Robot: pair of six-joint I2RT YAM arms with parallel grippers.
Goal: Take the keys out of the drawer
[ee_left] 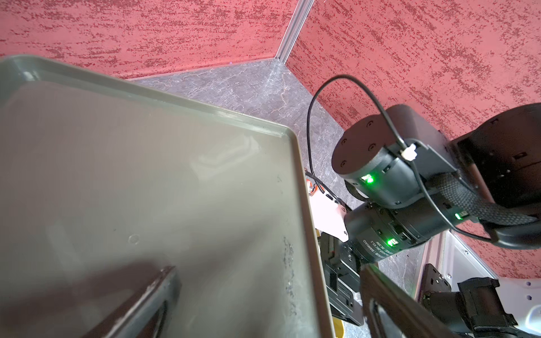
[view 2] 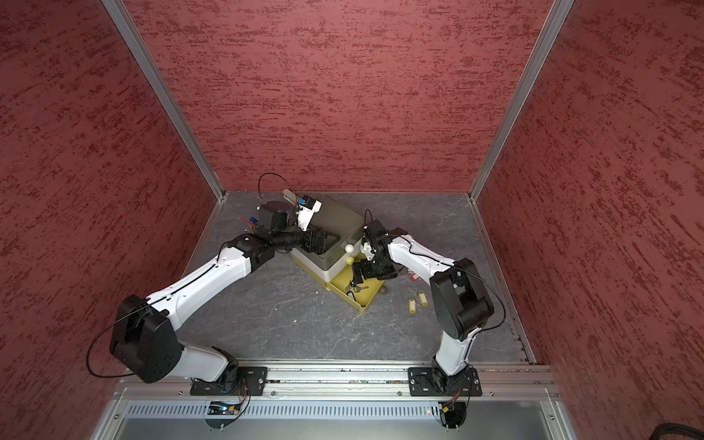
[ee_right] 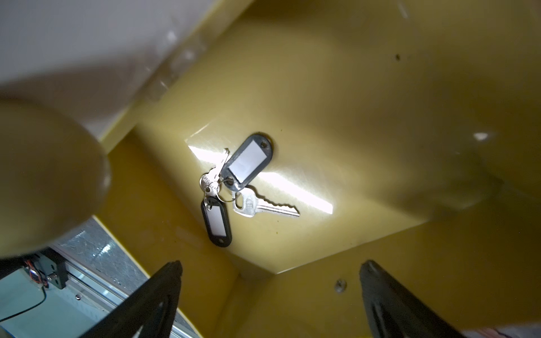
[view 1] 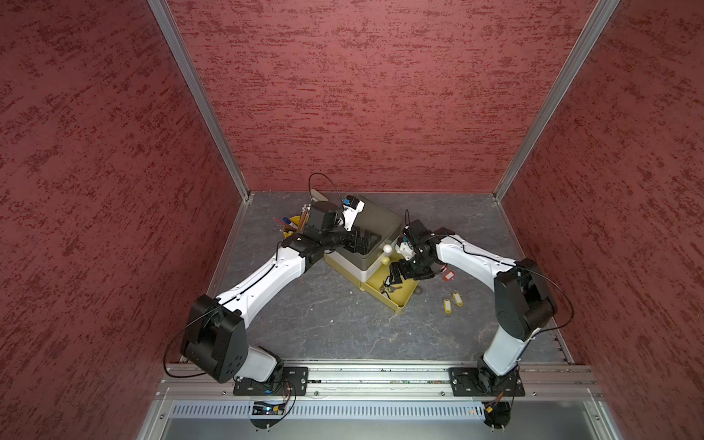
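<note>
Two keys (ee_right: pixel 265 207) on rings with two black-framed tags (ee_right: pixel 248 162) lie flat on the floor of the yellow drawer (ee_right: pixel 338 140). The drawer (view 1: pixel 399 308) stands pulled out of the grey-topped cabinet (view 1: pixel 377 216). Over the drawer my right gripper is open, with nothing between its fingers; the keys show beyond its fingertips, apart from them. My left gripper is open too, at the cabinet's grey top (ee_left: pixel 225 186) near its front edge. Whether its fingers touch that top I cannot tell.
A round knob (view 1: pixel 388 249) sits on the cabinet front, with a yellow one (view 1: pixel 385 260) below it. Two yellow-ended items (view 1: pixel 452 303) and a red item (view 1: pixel 448 275) lie to the right. A yellow holder with pens (view 1: pixel 292 223) stands at left. The front table is clear.
</note>
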